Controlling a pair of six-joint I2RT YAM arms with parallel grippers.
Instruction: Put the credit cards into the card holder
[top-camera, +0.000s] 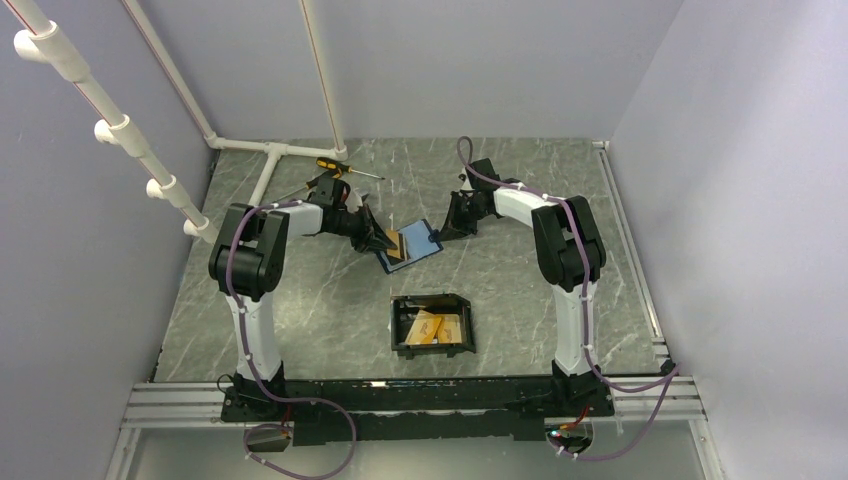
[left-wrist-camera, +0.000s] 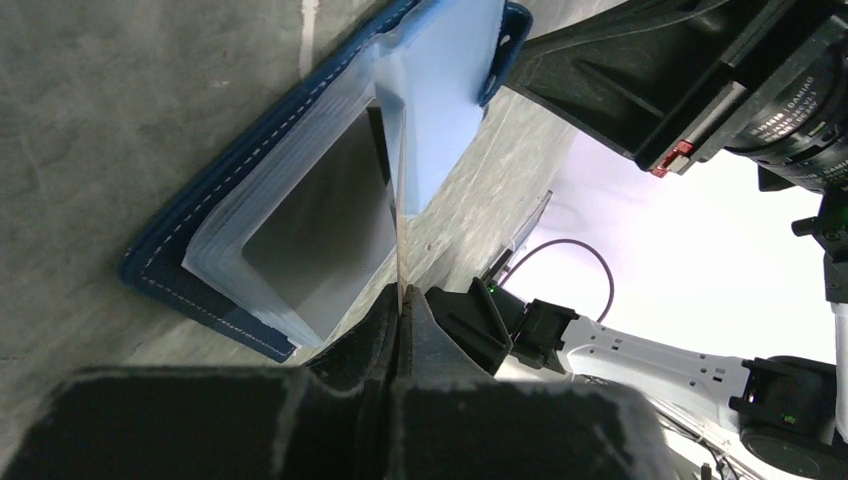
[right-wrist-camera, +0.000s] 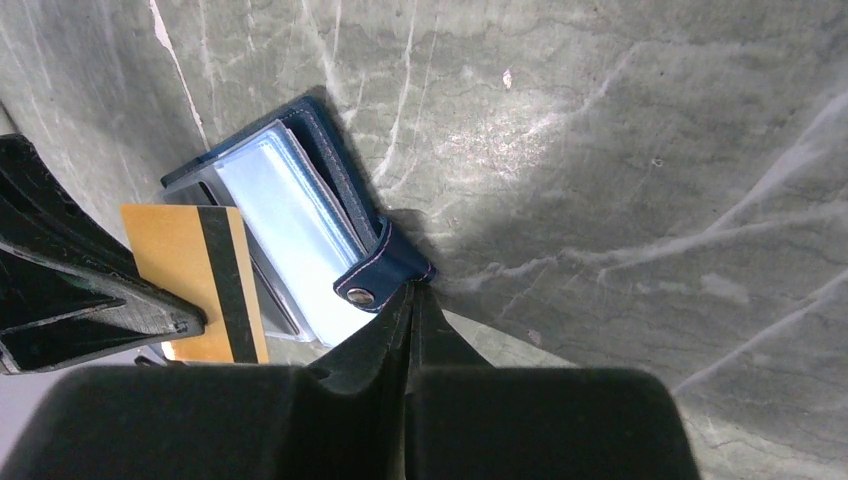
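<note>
The dark blue card holder (top-camera: 423, 240) lies open on the table with its clear sleeves up. My left gripper is shut on a yellow card (right-wrist-camera: 180, 255) with a black stripe. Seen edge-on in the left wrist view, the card stands upright over the sleeves, above a grey panel (left-wrist-camera: 325, 205). Whether its lower edge is inside a sleeve cannot be told. At the holder's right side, my right gripper is shut, its tips against the snap strap (right-wrist-camera: 385, 265). Nothing clearly shows pinched between them.
Near the front edge stands a black tray (top-camera: 398, 325) with several yellow cards (top-camera: 423, 327) inside. A screwdriver (top-camera: 335, 165) lies at the back left beside white pipes (top-camera: 278, 150). Table space right of the holder is clear.
</note>
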